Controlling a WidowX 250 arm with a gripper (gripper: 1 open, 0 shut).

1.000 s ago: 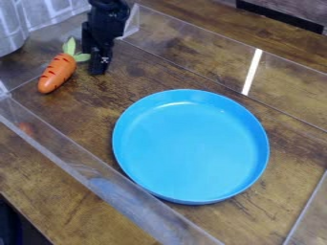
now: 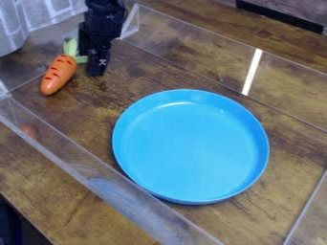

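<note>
A toy carrot [image 2: 57,75] with green leaves lies on the wooden board at the upper left, inside a clear-walled tray. My black gripper [image 2: 90,62] is low at the carrot's leafy end, at its upper right. The fingertips are dark and small, so their exact contact with the leaves is hard to tell; the gripper appears open. A large empty blue plate [image 2: 189,144] sits at the centre right.
Clear walls [image 2: 96,177] run along the lower left and right of the wooden surface. A white strip [image 2: 251,72] lies at the upper right. The upper middle of the board is free.
The gripper has shifted very slightly at the carrot's leafy end, and the carrot looks nudged a little. The plate has not moved.
</note>
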